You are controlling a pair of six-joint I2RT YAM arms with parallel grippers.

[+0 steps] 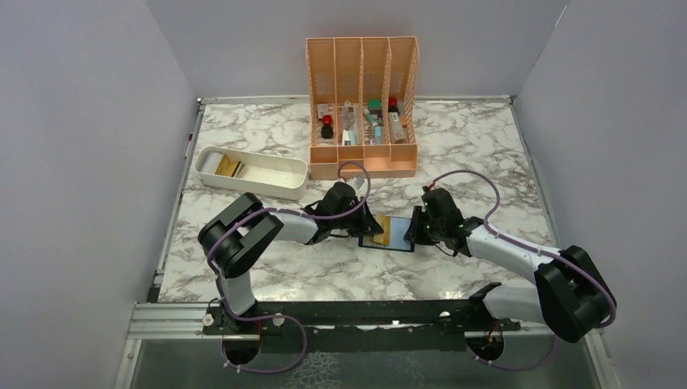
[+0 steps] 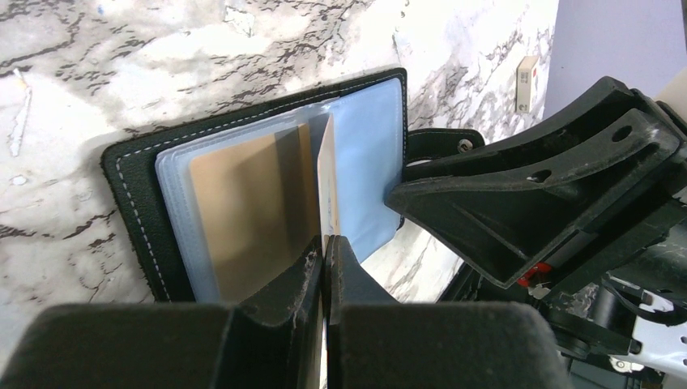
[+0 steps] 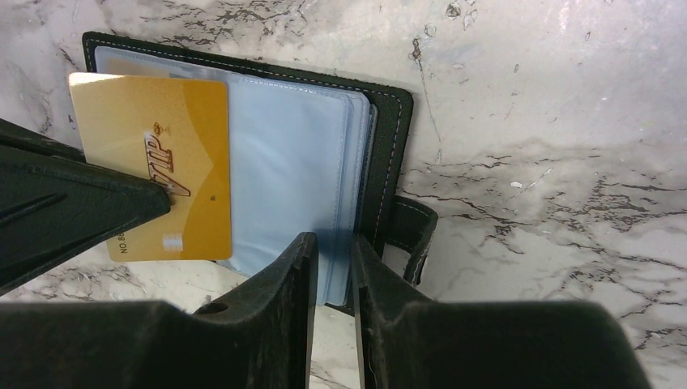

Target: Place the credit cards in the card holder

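A black card holder [image 2: 138, 190] with clear bluish sleeves lies spread on the table. My left gripper is shut on a gold credit card, seen edge-on in the left wrist view and tilted over the holder. The card's far edge meets the bluish sleeves [image 2: 364, 154]; whether it sits inside a pocket cannot be told. Under it, a tan card [image 2: 243, 203] shows through a sleeve. At the holder's opposite edge, my right gripper is shut on the sleeve edge [image 3: 356, 162]. More gold cards [image 1: 229, 167] stand in the white tray [image 1: 275, 175].
An orange divided rack [image 1: 364, 166] with several small items stands at the back. The holder's strap [image 3: 413, 239] sticks out at its right edge. Marble table is bare in front and to the right.
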